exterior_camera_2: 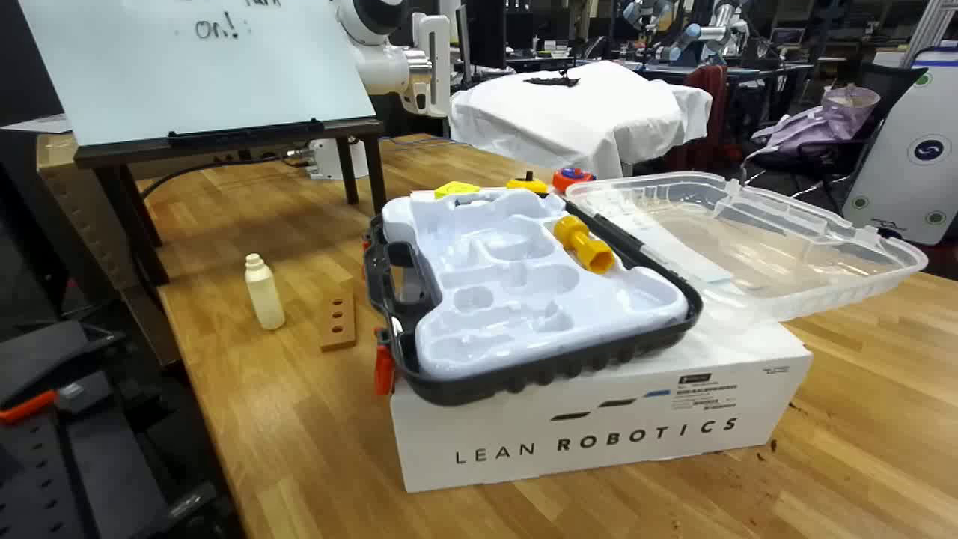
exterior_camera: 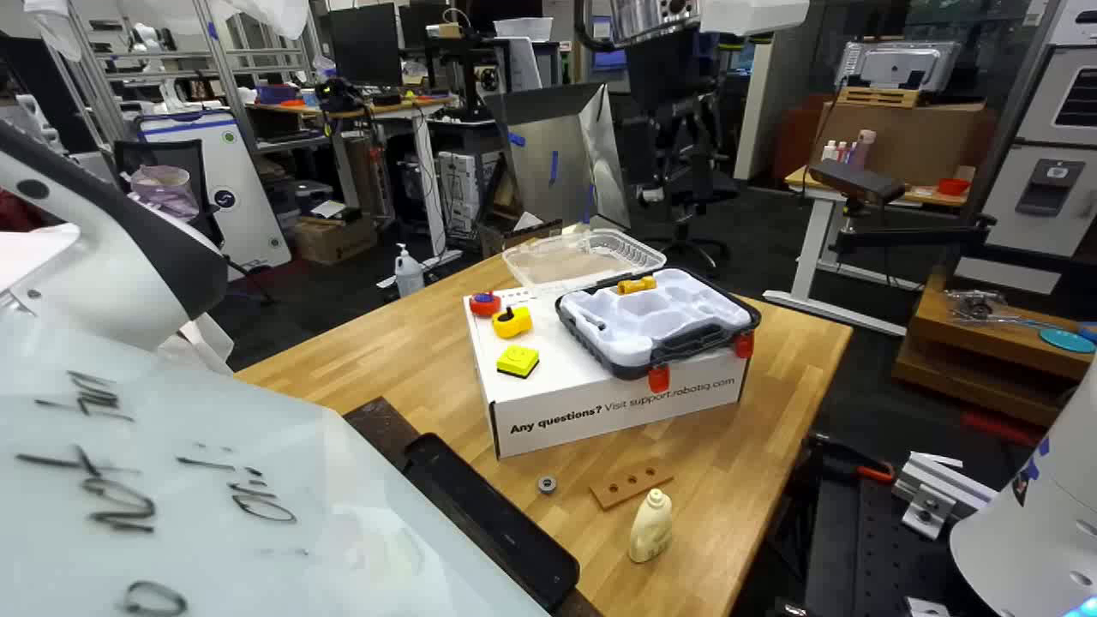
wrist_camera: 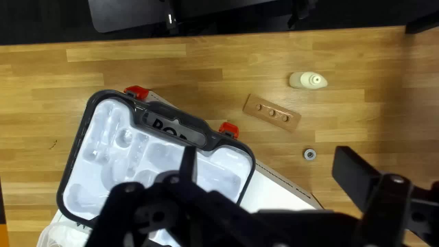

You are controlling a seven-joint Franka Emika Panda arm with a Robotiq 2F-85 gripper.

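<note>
My gripper is open in the wrist view, its two black fingers wide apart with nothing between them. It looks down from above the table. The black case (exterior_camera: 658,319) with a pale moulded tray lies open on a white box (exterior_camera_2: 602,440); a yellow-orange toy piece (exterior_camera_2: 584,243) rests in the tray. Also on the box are a red-and-blue piece (exterior_camera: 484,304), a yellow piece with a black knob (exterior_camera: 511,322) and a yellow block (exterior_camera: 517,361). A cream bottle (wrist_camera: 307,80) stands on the table near a wooden strip with three holes (wrist_camera: 271,113) and a small grey ring (wrist_camera: 309,154).
The case's clear lid (exterior_camera_2: 754,242) is folded back beyond the box. A whiteboard (exterior_camera_2: 197,63) on a dark stand (exterior_camera_2: 233,139) rises at one end of the table. Bare wood surrounds the bottle, strip and ring.
</note>
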